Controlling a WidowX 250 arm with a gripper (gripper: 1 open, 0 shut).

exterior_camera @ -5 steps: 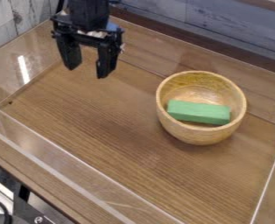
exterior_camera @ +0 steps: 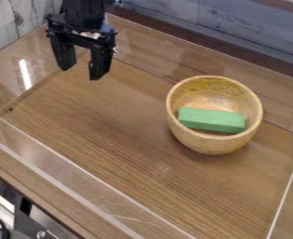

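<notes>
A black gripper (exterior_camera: 82, 60) hangs over the back left of the wooden table, its two fingers spread open, with nothing seen between them. A light wooden bowl (exterior_camera: 199, 94) stands on the right side, with a green block (exterior_camera: 212, 119) lying inside it. The gripper is to the left of the bowl and apart from it. Something small and bluish behind the gripper is mostly hidden.
The table (exterior_camera: 124, 177) is clear across its middle and front. Pale walls or boards border the back and left. Dark hardware and cables show at the lower left corner.
The gripper has moved left and slightly back, away from the bowl. The bowl and green block have stayed where they were.
</notes>
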